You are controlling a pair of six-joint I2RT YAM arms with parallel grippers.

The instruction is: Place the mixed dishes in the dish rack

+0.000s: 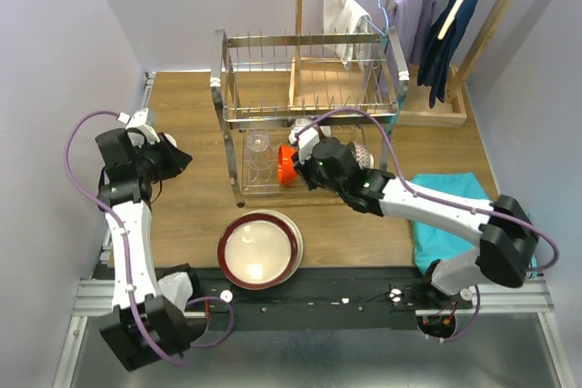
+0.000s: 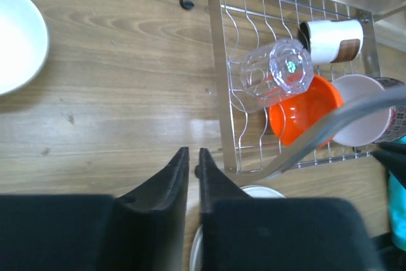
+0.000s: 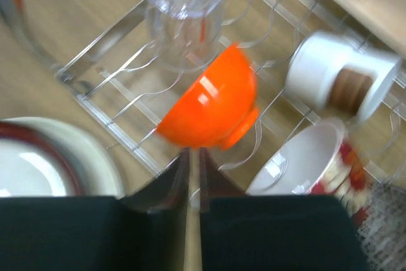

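My left gripper is at the left of the rack, part open with a narrow empty gap between its fingers. A white bowl [image 2: 16,36] lies on the wood to its upper left. My right gripper is over the lower tier, narrowly open and empty in its view. That tier holds an orange bowl [image 3: 212,99], a clear glass [image 2: 266,74], a white-and-brown mug [image 2: 323,39] and patterned bowls [image 3: 298,163], lying on their sides or tilted. Two stacked plates [image 1: 257,252], the upper red-rimmed, lie in front of the rack.
The steel two-tier rack [image 1: 309,118] has an empty-looking upper tier. Garments [image 1: 418,15] hang on a wooden stand behind. A turquoise cloth [image 1: 455,193] lies at the right. Bare wood shows at the left and front of the rack.
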